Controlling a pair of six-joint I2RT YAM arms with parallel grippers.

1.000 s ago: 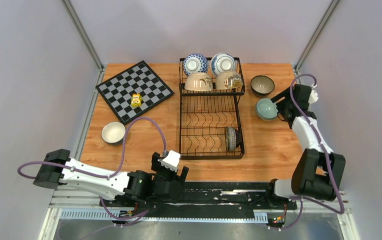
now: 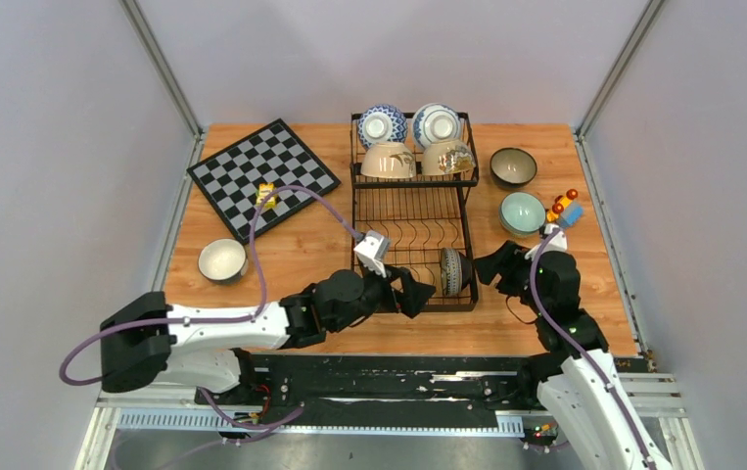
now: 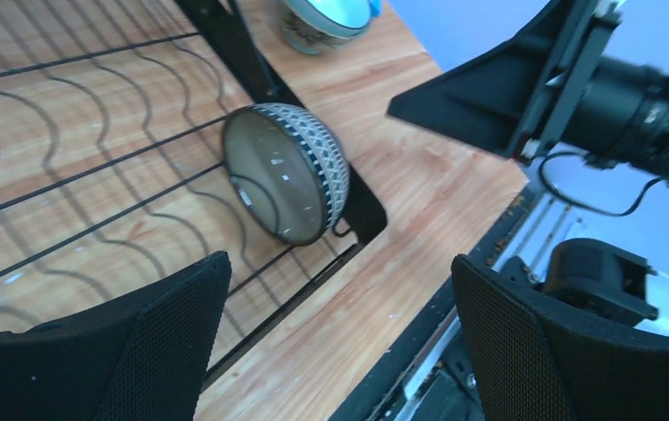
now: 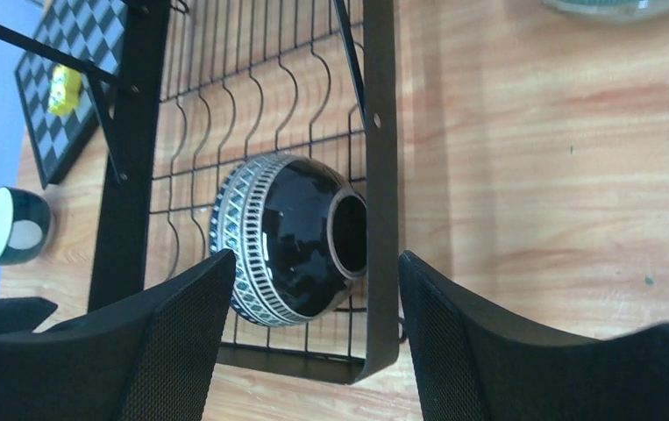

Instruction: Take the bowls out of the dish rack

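Note:
On the lower tier of the black dish rack (image 2: 411, 204), a patterned dark bowl (image 3: 287, 171) stands on its side at the front right corner. My left gripper (image 2: 416, 294) is open over the rack's front, just left of that bowl. To the bowl's right, outside the rack, my right gripper (image 2: 485, 271) has its fingers apart and nothing between them. In the right wrist view the bowl's glossy back (image 4: 300, 237) faces that gripper. On the upper tier are two blue-and-white bowls (image 2: 382, 125) and two cream bowls (image 2: 389, 161).
A brown bowl (image 2: 513, 167) and a celadon bowl (image 2: 522, 212) stand right of the rack, near a colourful toy (image 2: 566, 210). At left lie a white bowl (image 2: 222, 260) and a chessboard (image 2: 259, 179) with a small yellow item. Table between is clear.
My left gripper has come right and up to the rack's front. The right gripper has left the celadon bowl's side, moving left and toward the front edge, beside the patterned bowl.

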